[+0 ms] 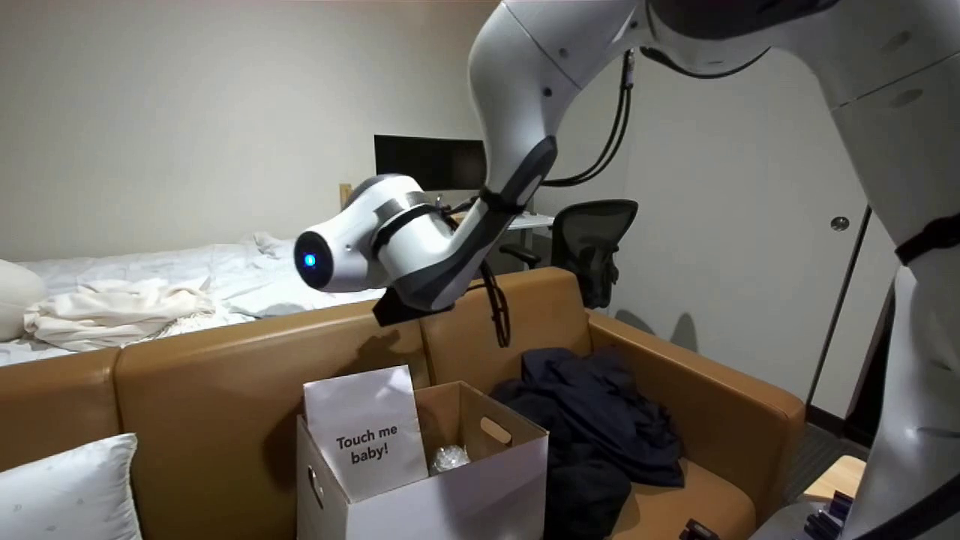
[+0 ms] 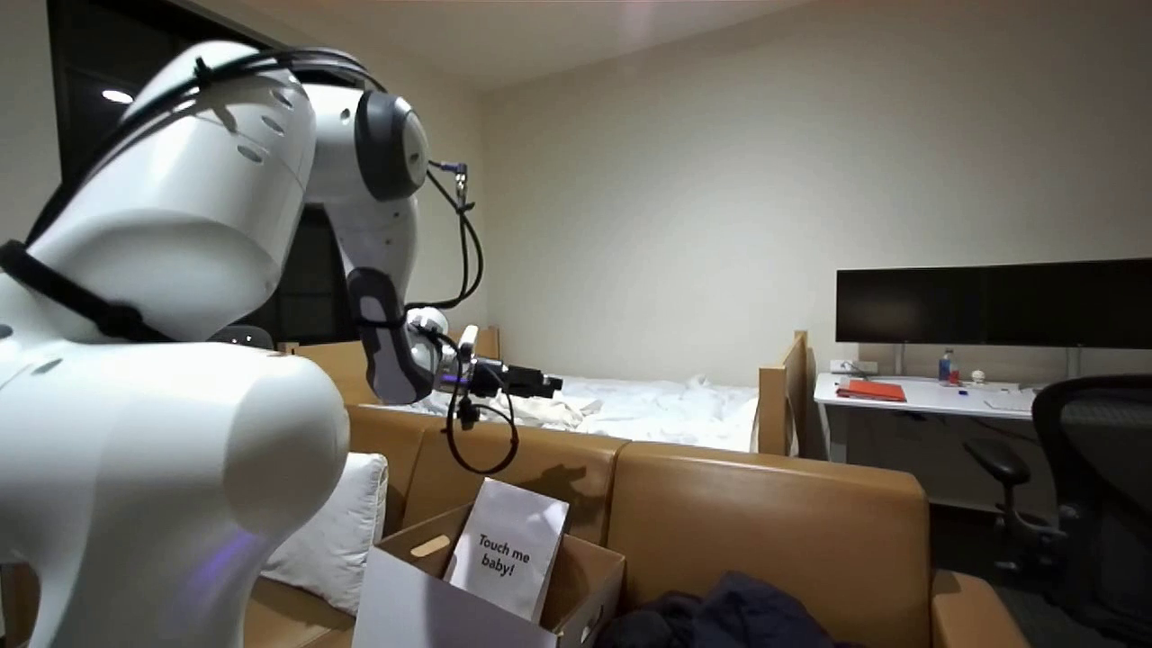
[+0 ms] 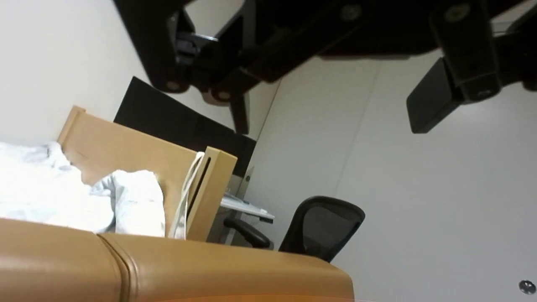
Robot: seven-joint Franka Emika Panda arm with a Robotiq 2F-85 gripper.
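Note:
My gripper stands open, its two dark fingertips wide apart with only the room's background between them in the wrist view. In exterior view 2 the gripper (image 2: pixel 553 384) hovers sideways above the couch back, clear of the box. A white card (image 1: pixel 364 432) printed "Touch me baby!" leans inside an open box (image 1: pixel 450 504), its upper part sticking out over the rim. The same card (image 2: pixel 509 551) tilts in the box in exterior view 2. Beside the card, a clear crumpled item (image 1: pixel 450 459) lies in the box.
The box rests on a brown couch (image 1: pixel 243 378). Dark clothing (image 1: pixel 598 414) is heaped to its right, and a white pillow (image 1: pixel 72 490) lies at the left. Behind the couch are a bed (image 2: pixel 675 409), a desk (image 2: pixel 918 395) and an office chair (image 3: pixel 324 226).

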